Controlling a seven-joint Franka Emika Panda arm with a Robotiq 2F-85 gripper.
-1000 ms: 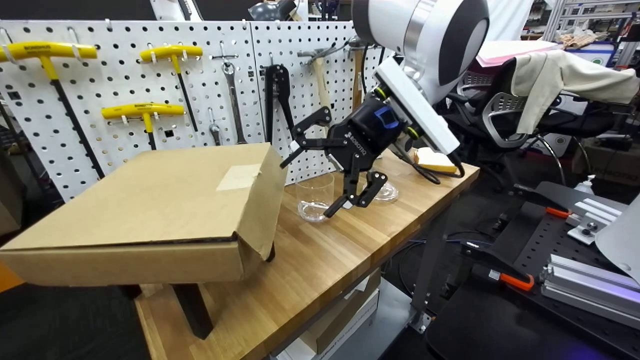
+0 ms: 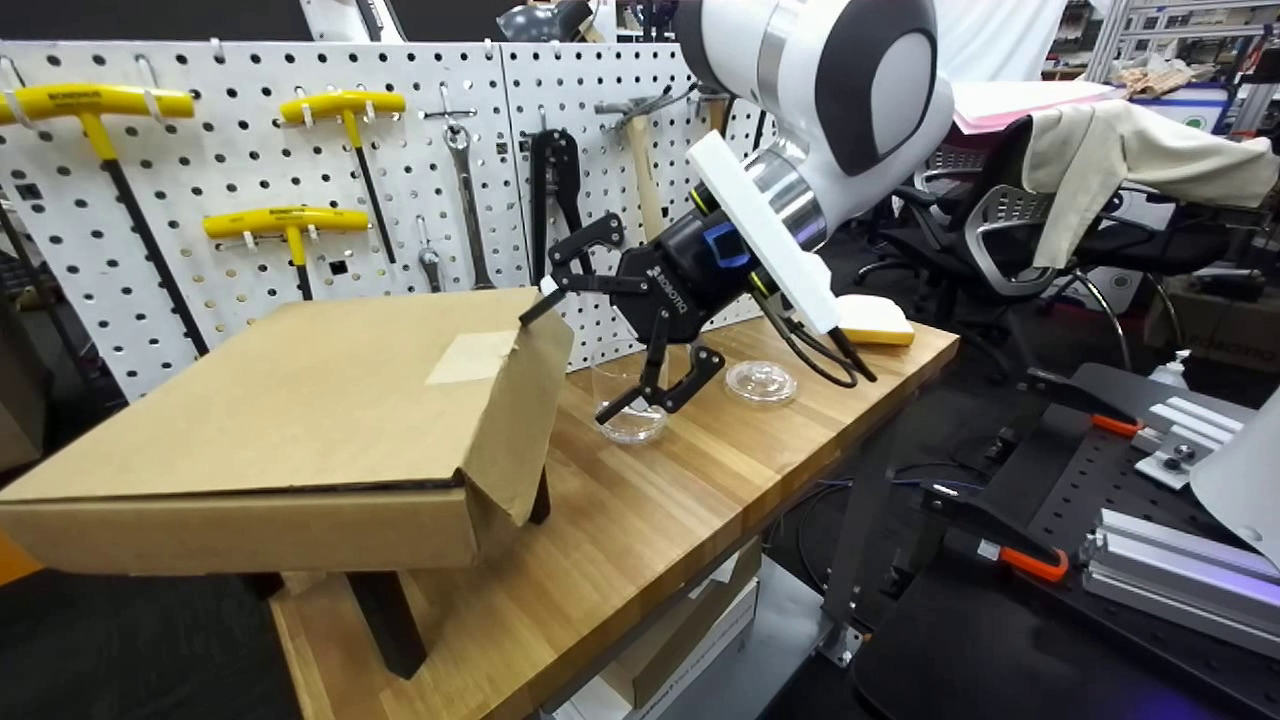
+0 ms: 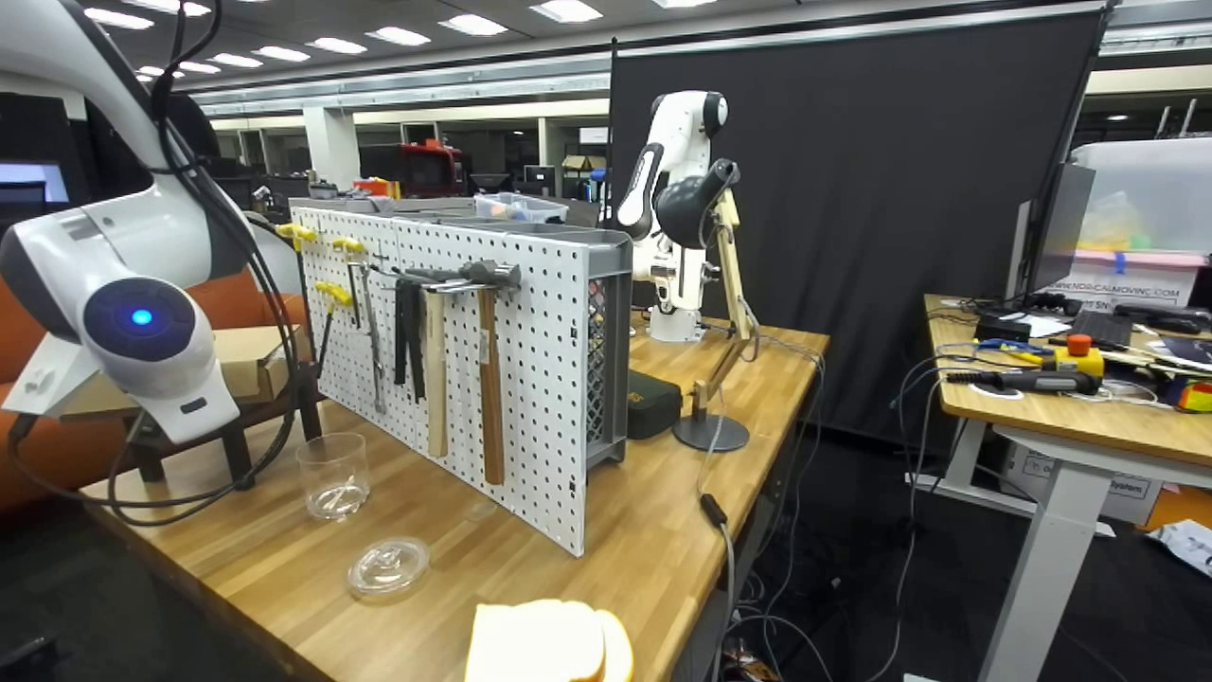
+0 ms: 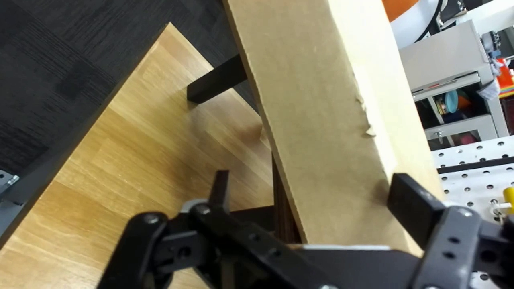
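A flat cardboard box [image 2: 276, 384] rests on a dark-legged stand at the left end of the table, its end flap [image 2: 519, 414] hanging down toward my arm. Wide open, my gripper [image 2: 564, 368] is at that end of the box. One finger lies at the top edge above the flap, while the other hangs out in front, lower down and apart from the cardboard. In the wrist view the box's side [image 4: 313, 120] runs between the open fingers, with one fingertip [image 4: 414, 207] against or very near its upper edge; exact contact cannot be told.
A clear cup [image 3: 334, 477] stands on the wooden table, with a clear lid [image 3: 388, 566] beside it. Bread-like slices [image 3: 545, 642] lie farther along. A pegboard with hanging tools [image 2: 396, 180] borders the back. The table's front strip is bare.
My gripper has moved left, up to the box's flap end. The box has shifted slightly left, and its flap edge looks a little bent beside the upper finger. The fingers remain open.
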